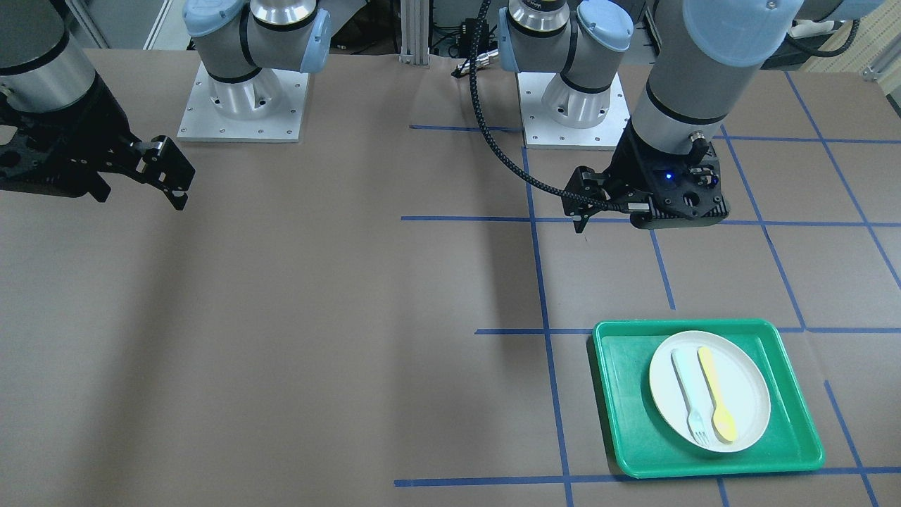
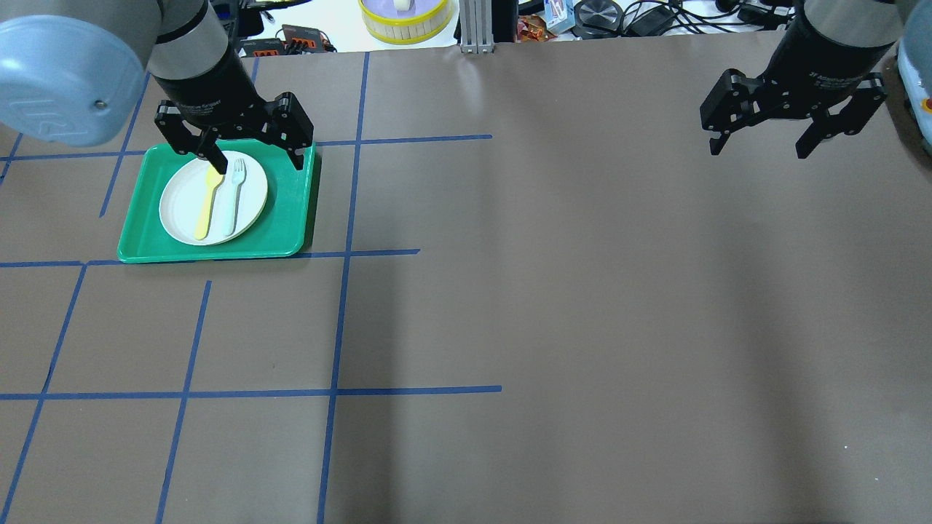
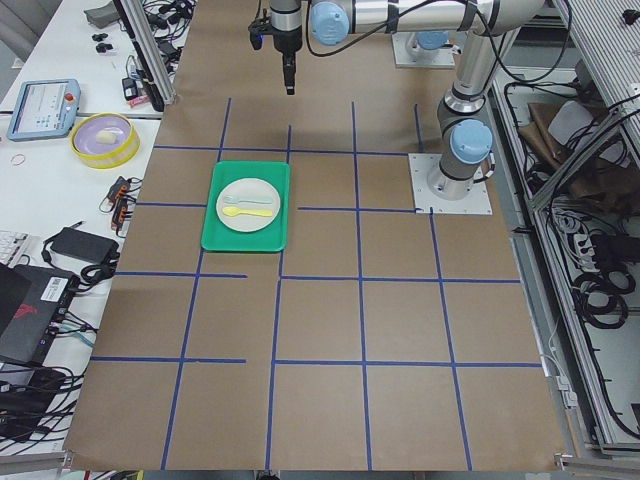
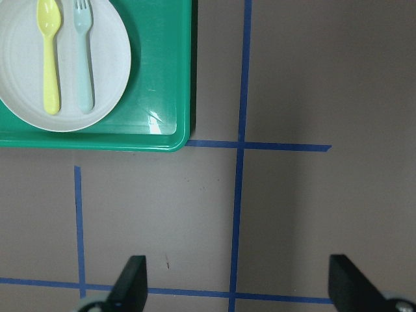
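Observation:
A green tray [image 1: 621,405] holds a white plate [image 1: 747,405] with a pale yellow spoon [image 1: 723,414] and a light mint fork [image 1: 688,393] lying side by side on it. In the wrist view the tray [image 4: 156,78] fills the upper left, spoon [image 4: 49,71] left of fork [image 4: 83,71]. My gripper is open, its two fingers wide apart at the lower corners with bare table between them. It hangs above the table, overlapping the tray's far edge, as the top view also shows [image 2: 258,161].
A second arm's gripper [image 2: 760,135] hangs at the top right of the top view. Blue tape lines grid the table [image 2: 568,306], which is otherwise clear. A yellow-rimmed round container [image 3: 100,155] and cables sit on a white side bench beyond the table's edge.

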